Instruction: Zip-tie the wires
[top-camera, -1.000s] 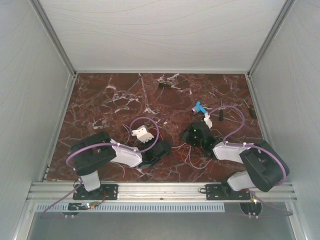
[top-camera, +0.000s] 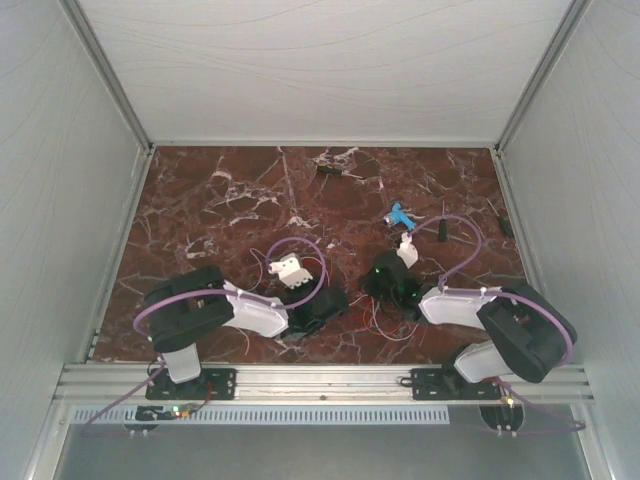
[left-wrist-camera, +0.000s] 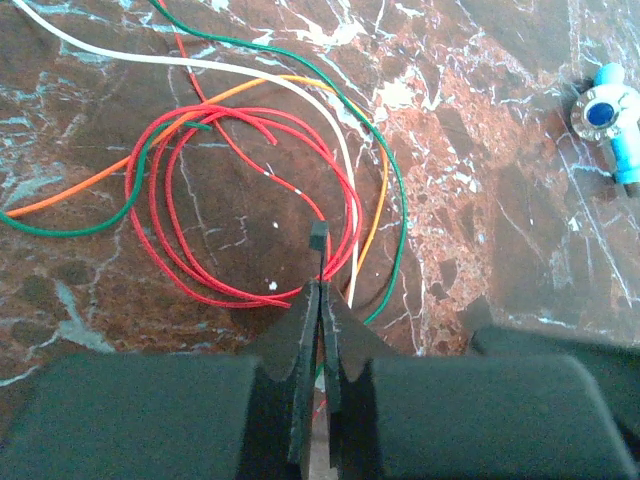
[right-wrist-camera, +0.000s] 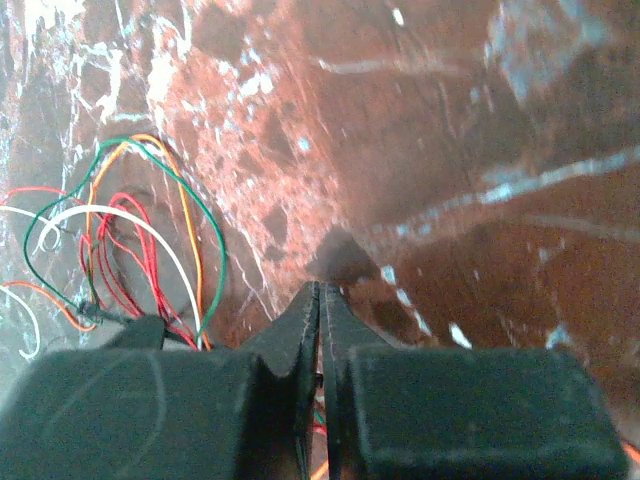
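Observation:
Coiled red wire (left-wrist-camera: 187, 258) lies on the marble table with white wire (left-wrist-camera: 140, 58), orange and green strands across it. A thin black strip with a small square head (left-wrist-camera: 319, 236) stands at the tips of my left gripper, whose fingers are shut; it looks like a zip tie, though whether it is gripped is hard to tell. My right gripper is shut, nothing visible between its tips, over bare table just right of the wires in its wrist view.
A blue tool (top-camera: 398, 216) lies behind the right arm. A screwdriver (top-camera: 330, 170) is at the back, more tools at the right edge. The back left of the table (top-camera: 210, 180) is clear. Walls enclose the sides and back.
My left arm has shifted slightly toward the front. The right arm has moved a little, its wrist now slightly farther left than a second ago.

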